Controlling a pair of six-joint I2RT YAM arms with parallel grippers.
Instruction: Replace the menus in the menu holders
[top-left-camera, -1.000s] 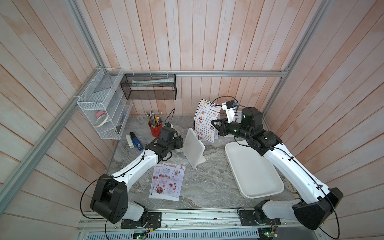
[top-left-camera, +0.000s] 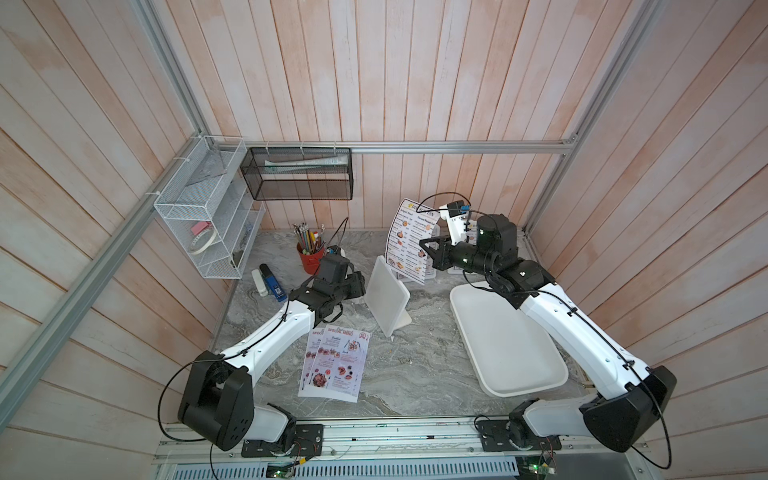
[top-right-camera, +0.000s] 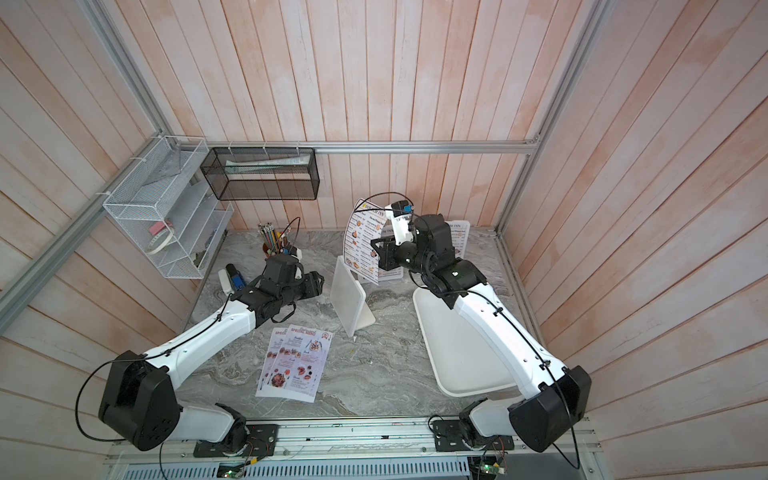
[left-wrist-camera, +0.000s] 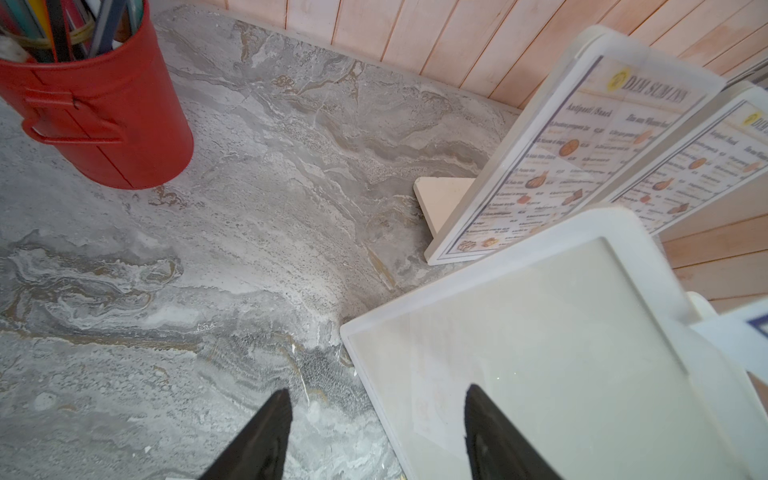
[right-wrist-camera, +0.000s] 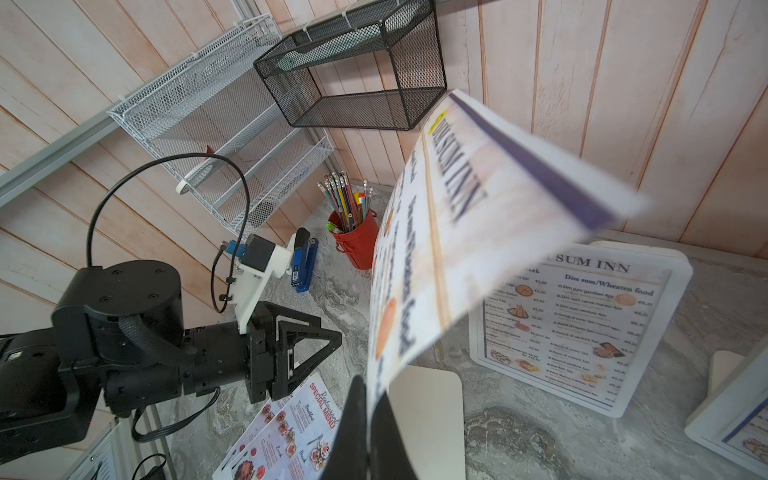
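Note:
My right gripper is shut on the edge of a menu sheet (right-wrist-camera: 428, 240), which bends upward in the air over the counter. In the top left view this sheet (top-left-camera: 412, 240) hangs left of the right gripper (top-left-camera: 424, 249). Below it stands an empty menu holder (left-wrist-camera: 512, 344), clear with a white frame. My left gripper is open beside that holder, nothing between its fingers. Behind stand holders with Dim Sum Inn menus in them. Several special menus (top-left-camera: 334, 364) lie overlapped on the counter at front left.
A white tray (top-left-camera: 512, 344) occupies the right side, bare. A red pencil bucket (left-wrist-camera: 120, 104), a blue stapler (right-wrist-camera: 304, 260) and a white item (top-left-camera: 259, 282) stand at back left. Wire shelves (top-left-camera: 212, 208) and a black basket (top-left-camera: 296, 192) hang above. The front middle counter is clear.
My right arm has shifted slightly left with the menu sheet, which sways and bends. The left arm and the empty holder have barely moved.

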